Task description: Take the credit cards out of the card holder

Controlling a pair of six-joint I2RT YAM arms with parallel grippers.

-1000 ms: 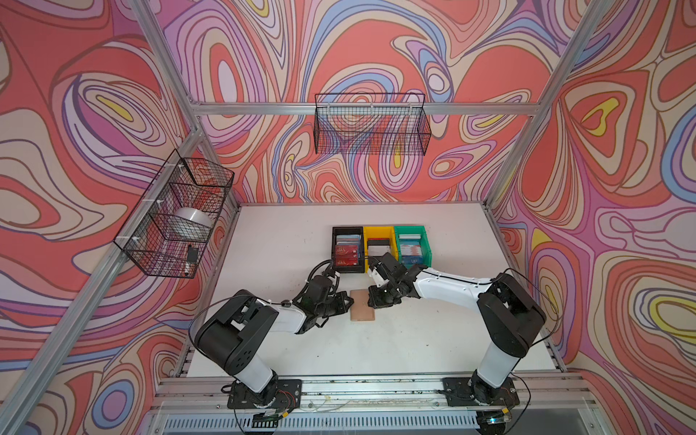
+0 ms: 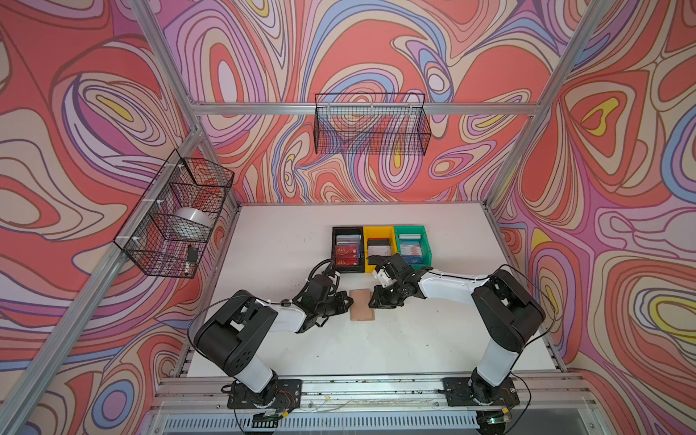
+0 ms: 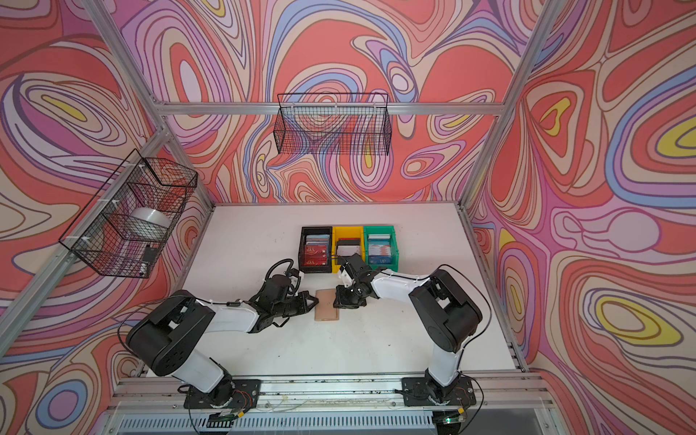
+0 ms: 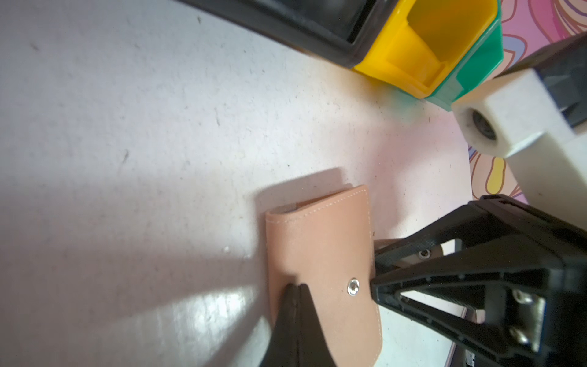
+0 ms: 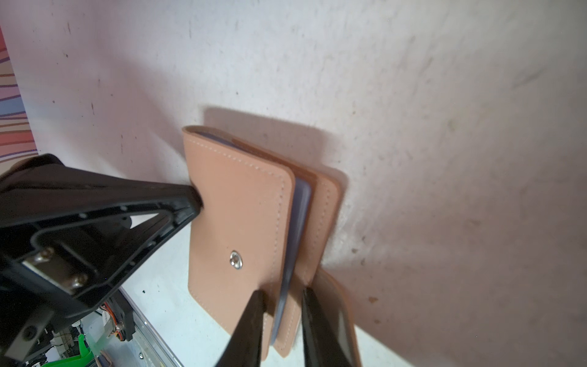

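Note:
A tan leather card holder (image 2: 362, 308) lies on the table between both grippers, a bluish card or sleeve (image 5: 297, 214) showing in its open edge in the right wrist view. My left gripper is shut at the holder's left, folded side, nothing visible between its fingers. My right gripper has its fingertips at the holder's open edge, slightly parted, one over the front flap's edge; whether it grips anything is unclear.
Black (image 2: 335, 253), yellow (image 2: 380, 232) and green (image 2: 426, 253) bins holding card-like items stand just behind the holder. The table is clear to the left, right and front. Wire baskets hang on the frame.
My right gripper has shifted slightly at the holder's right side in the top left view. The left arm and the holder look nearly unchanged.

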